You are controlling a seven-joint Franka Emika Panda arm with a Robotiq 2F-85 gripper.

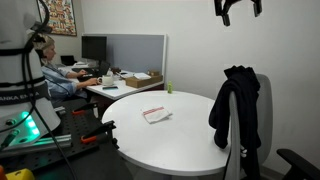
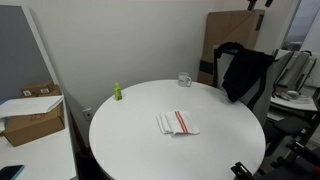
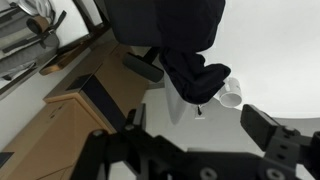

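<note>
A black garment is draped over the back of a grey chair beside the round white table. High above the chair, my gripper hangs in the air with its fingers apart. In the wrist view, the gripper is open and nothing sits between the fingertips. The garment lies ahead of it, with a white mug close to one sleeve-like end. On the table, a white cloth with red stripes lies folded.
Toward the table's far edge stands a small green bottle. A cardboard box is behind the chair. A person sits at a desk with a monitor. Most of the tabletop is bare.
</note>
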